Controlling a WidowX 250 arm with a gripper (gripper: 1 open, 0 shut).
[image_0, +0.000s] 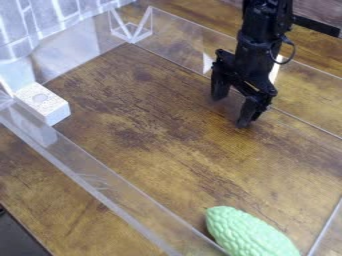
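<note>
My black gripper (243, 95) hangs at the upper right of the wooden surface, its fingers low over the board. Nothing sits between the open fingers. A small white object (273, 74) is partly hidden behind the arm. A green bumpy vegetable-like object (247, 233) lies at the bottom right.
Clear plastic walls (94, 190) border the work area. A white block (43, 104) sits on the left wall. The middle of the board is clear.
</note>
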